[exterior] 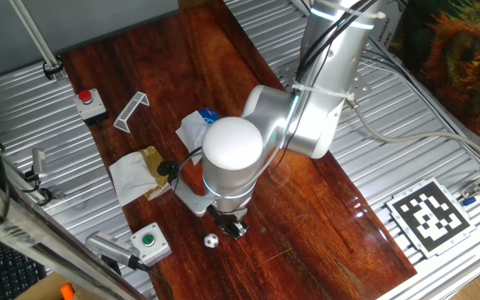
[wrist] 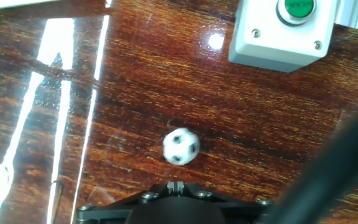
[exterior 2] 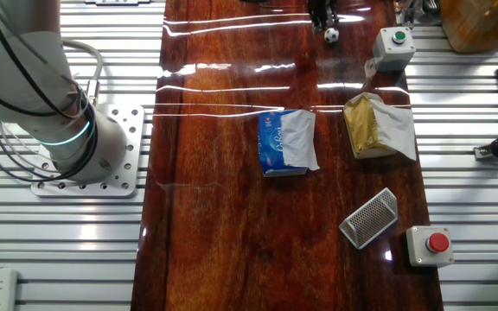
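A small white ball with black spots [wrist: 181,146] rests on the dark wooden table, slightly blurred in the wrist view. My gripper appears at the bottom edge of that view, its fingertips together and nothing visible between them. A strip of bare wood separates the tips from the ball. In exterior view 1 the ball [exterior: 212,241] lies just left of and a little below the gripper [exterior: 237,230]. Exterior view 2 has the ball [exterior 2: 331,35] near the top, with the dark gripper [exterior 2: 322,15] beside it, partly cut off by the frame.
A green-button box [exterior: 149,242] stands left of the ball near the table edge. A gold tissue pack [exterior 2: 366,127], a blue tissue pack [exterior 2: 271,142], a perforated silver piece [exterior 2: 370,218] and a red-button box [exterior 2: 430,246] occupy other spots. Bare table [exterior: 307,250] extends right of the gripper.
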